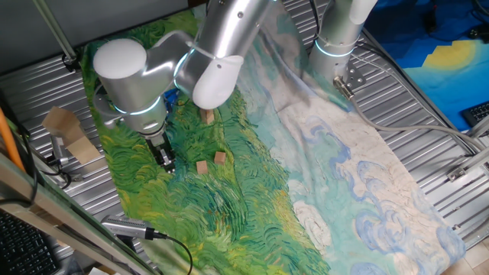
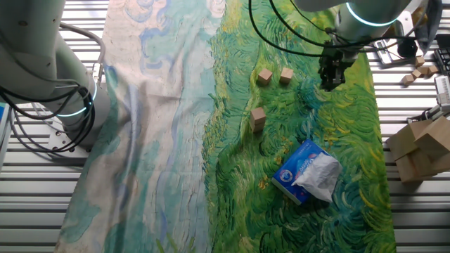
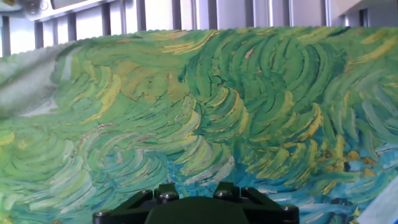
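My gripper (image 1: 170, 169) hangs over the green part of the painted cloth, to the left of two small wooden blocks in exterior view 1. One block (image 1: 202, 166) lies nearer to it, and the other block (image 1: 220, 157) sits just beyond. A taller wooden piece (image 2: 258, 119), perhaps two stacked blocks, stands apart from them. Along the bottom of the wrist view, the dark fingertips (image 3: 166, 193) are spread with a gap between them. Nothing shows in that gap but cloth and the dark gripper body, and no block appears in this view.
A blue tissue pack (image 2: 299, 172) with white tissue sticking out lies on the cloth. Cardboard boxes (image 2: 422, 144) and several small blocks (image 2: 418, 70) are off the cloth on the slatted table. My own arm's base (image 1: 336, 57) stands at the back. Much pale cloth is bare.
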